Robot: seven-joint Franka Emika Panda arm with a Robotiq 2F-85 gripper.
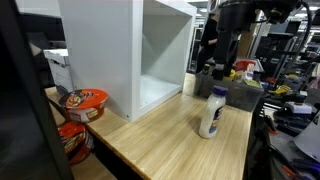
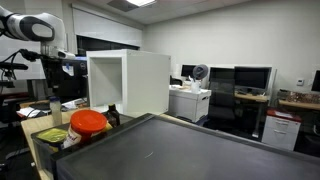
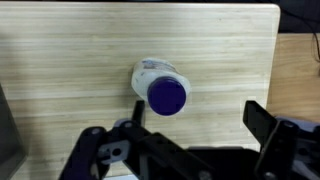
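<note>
A white bottle with a purple cap [image 1: 211, 112] stands upright on the light wooden table [image 1: 150, 142] in exterior view 1. My gripper is open in the wrist view, its dark fingers wide apart. From above, the purple cap [image 3: 166, 96] shows nearer the left finger, with the white body partly hidden under it. In exterior view 1 the gripper hangs above the bottle, apart from it. Nothing is held.
A white open-fronted box [image 1: 105, 55] stands on the table, left of the bottle. Red bowls, one of them a noodle bowl [image 1: 83, 103], sit at the left. Bare wood surrounds the bottle; the table's right edge is close by.
</note>
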